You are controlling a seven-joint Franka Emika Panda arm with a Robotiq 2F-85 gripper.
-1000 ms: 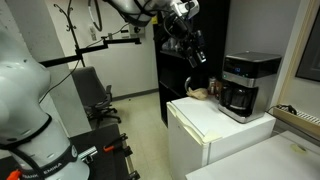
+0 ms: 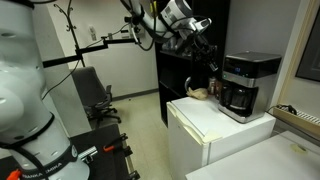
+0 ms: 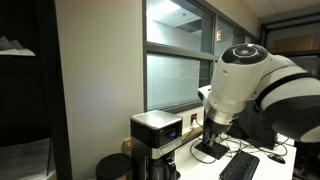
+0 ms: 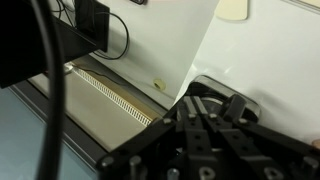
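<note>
A black and silver coffee maker stands upright on the white counter, with its glass carafe in its lower part. My gripper hangs in the air beside the machine's upper part, on its left in exterior view 1. Its fingers look shut, with nothing visible between them. From the wrist view, the gripper appears over a dark, silver-rimmed shape that I cannot identify surely. Exterior view 2 shows the coffee maker near the middle, with the arm to its right.
A tan object sits at the counter's back edge. In exterior view 2, a black lidded container stands left of the machine, while cables and a keyboard lie at right. The counter's front is clear.
The arm's upper part and the gripper have shifted rightward in exterior view 1, bringing the gripper nearer the coffee maker. The coffee maker and the tan object have stayed put.
</note>
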